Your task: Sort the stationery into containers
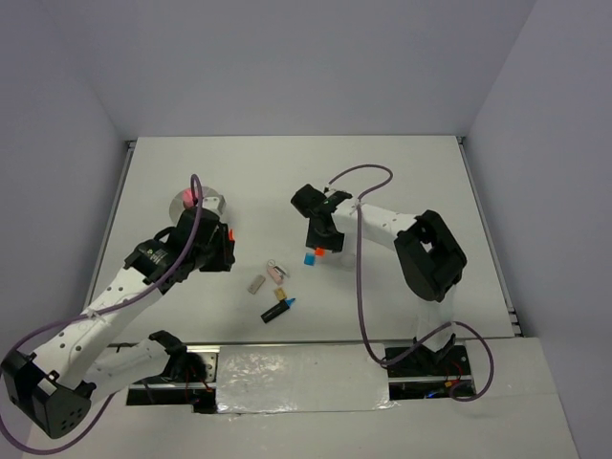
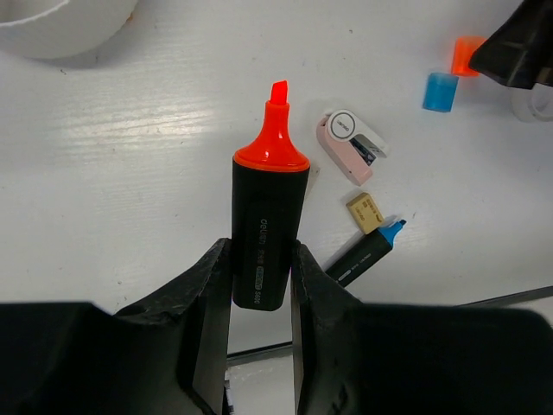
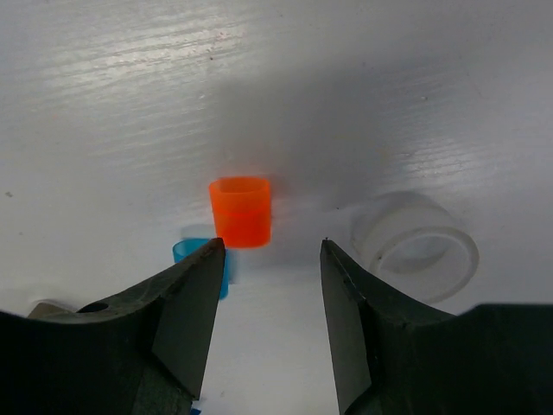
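Note:
An uncapped highlighter [image 2: 267,203] with a black body and orange tip is pinched by my left gripper, raised above the table. My right gripper hangs low over an orange cap [image 3: 242,213]; its fingers stand apart with nothing held. The orange cap lies between and just ahead of the fingertips, nearer the left one. Partly behind that left finger sits a blue cap [image 3: 192,249]. In the left wrist view lie a pink-and-white stapler [image 2: 348,149], a tan eraser [image 2: 365,212] and a blue-tipped highlighter [image 2: 361,258]. A greyish block [image 1: 256,283] rests beside the stapler.
A clear tape roll [image 3: 423,251] stands close to the right gripper's right finger. The round pale container [image 1: 178,207] at the far left has a pink item [image 1: 189,197] in it, and the left arm partly covers it. The far middle of the table is bare.

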